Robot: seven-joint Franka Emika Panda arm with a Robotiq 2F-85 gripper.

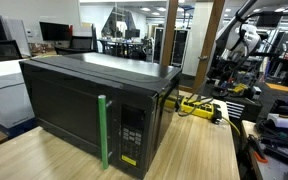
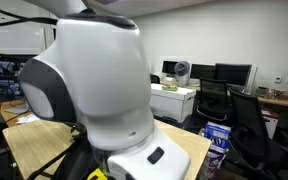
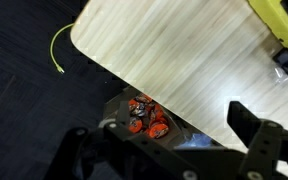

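In the wrist view my gripper has its two dark fingers wide apart, with nothing between them, above the table's edge. Exterior view 1 shows a white robot arm at the upper right; its fingers are too small there to read. A large black microwave with a green handle stands closed on the wooden table. In exterior view 2 a big white arm link hides much of the table.
A yellow and black object lies on the table beyond the microwave; a yellow object shows at the wrist view's upper right. Below the table edge is a box with red items. Chairs stand behind. Table space in front of the microwave is free.
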